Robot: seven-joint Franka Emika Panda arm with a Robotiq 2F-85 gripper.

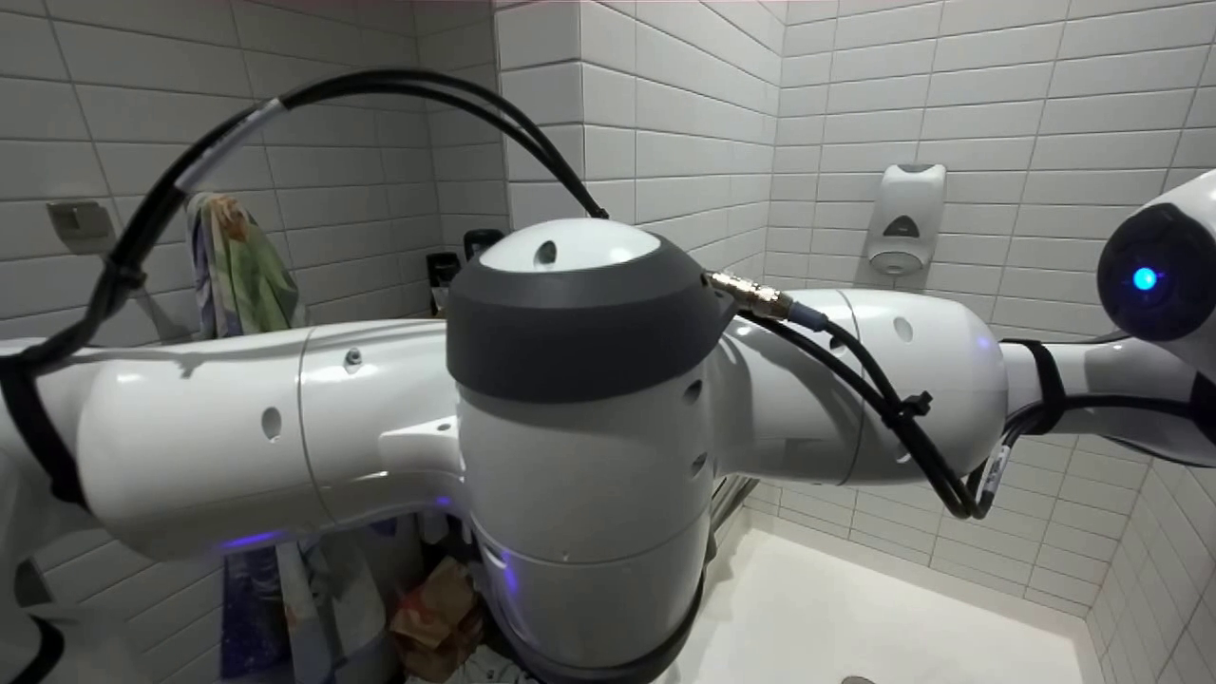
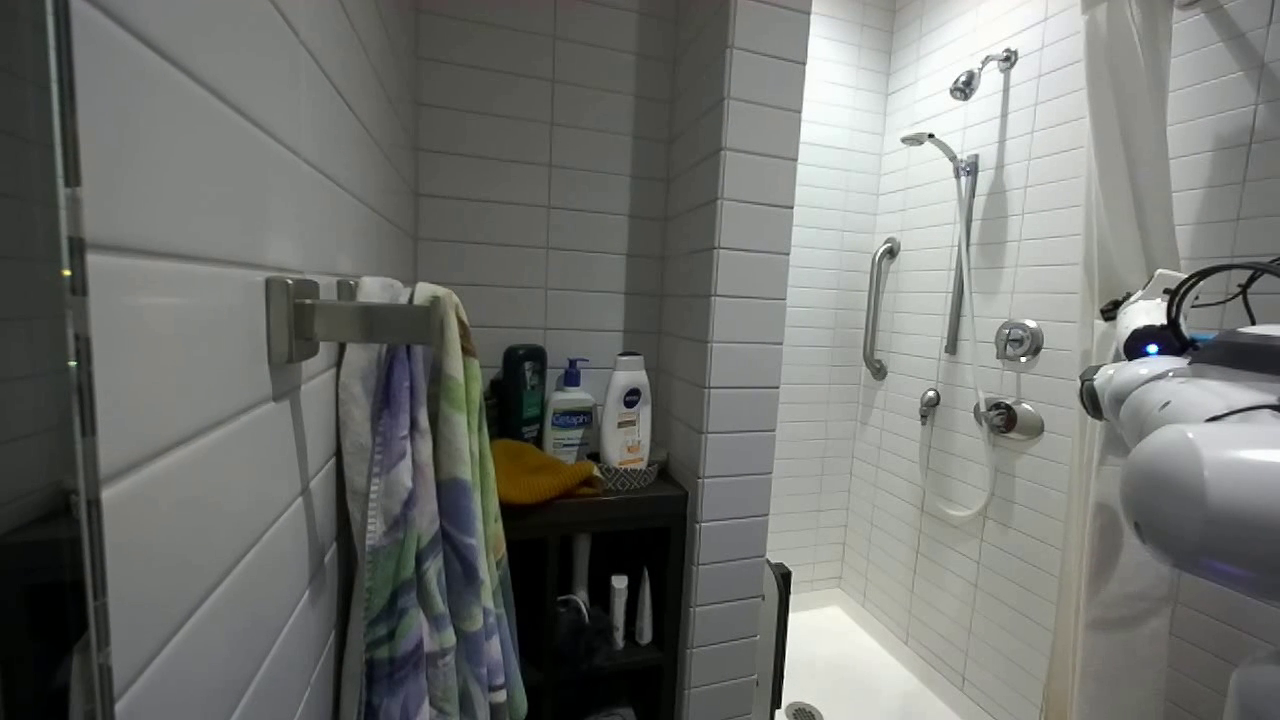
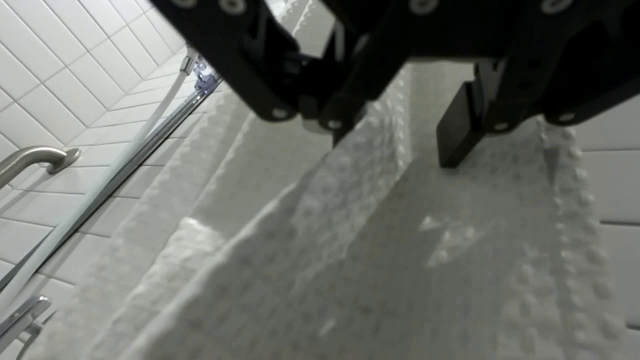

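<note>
A white, textured shower curtain (image 3: 336,240) fills most of the wrist view, hanging in folds. My gripper is at the top of that view with its fingers part open. One raised curtain fold runs up between the two dark fingers, and a visible gap separates the right pad from it. The left fingertip is partly covered by the fold's edge, so contact there is unclear. In exterior view 2 the curtain (image 2: 1122,180) hangs at the right, beside the arm (image 2: 1212,480). Exterior view 1 shows only the arm (image 1: 581,456); the fingers are out of its frame.
A grab bar (image 2: 879,310), a hand shower (image 2: 930,140) and a valve (image 2: 1017,341) are mounted on the tiled shower wall. At the left, a towel (image 2: 450,516) hangs near a dark shelf (image 2: 594,510) with bottles. The white shower floor (image 1: 866,604) looks clear.
</note>
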